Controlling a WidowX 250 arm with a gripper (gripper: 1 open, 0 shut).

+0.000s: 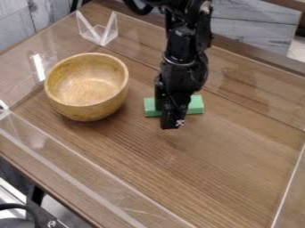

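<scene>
A black robot arm reaches down from the top centre. Its gripper (172, 110) is low over a green block (191, 105), its dark fingers overlapping the block's middle from this viewpoint. Whether they touch it, and how far apart they stand, is hard to tell. The block lies on the wooden table (179, 178), right of a tan bowl (86, 68).
A clear plastic piece (95, 27) stands at the back left. The front and right of the table are clear. Black cables lie at the lower left edge.
</scene>
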